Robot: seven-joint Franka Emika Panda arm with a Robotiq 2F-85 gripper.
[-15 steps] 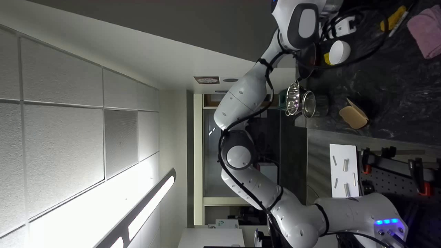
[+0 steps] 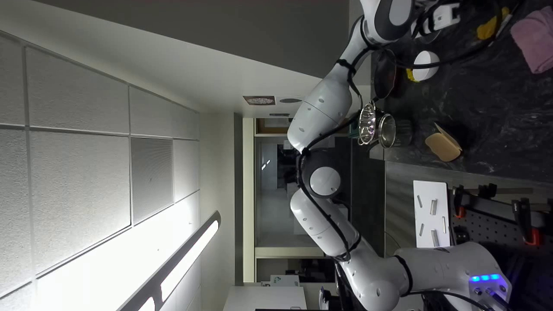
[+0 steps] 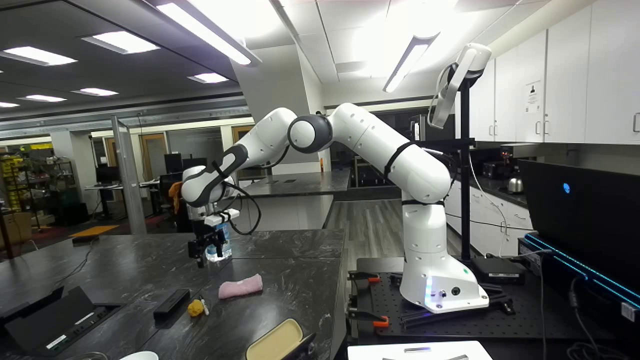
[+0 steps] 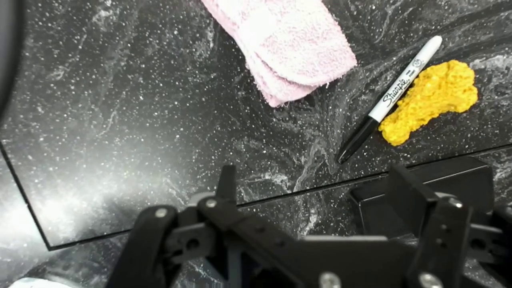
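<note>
My gripper is open, its two black fingers wide apart with nothing between them. In exterior view 2 the gripper (image 3: 205, 249) hangs over the dark table, fingers downward. A marker (image 4: 391, 96) with white barrel and black cap lies against a lumpy yellow object (image 4: 432, 98) in the wrist view, both ahead of the right finger. To their left is a folded pink cloth (image 4: 302, 45). Under the right finger, partly hidden by it, rests a black box-like object (image 4: 461, 177). In exterior view 1 the gripper itself is out of frame.
In exterior view 1 a white bowl (image 2: 426, 65), a metal strainer (image 2: 367, 124) and a tan open case (image 2: 443, 145) stand on the table. A clear bottle (image 3: 219, 243) is close behind the gripper in exterior view 2. Bare tabletop lies left of the pink cloth.
In exterior view 1 the arm's elbow and forearm have shifted right, and the wrist has moved right and up, toward the frame's top edge. The table objects look unmoved.
</note>
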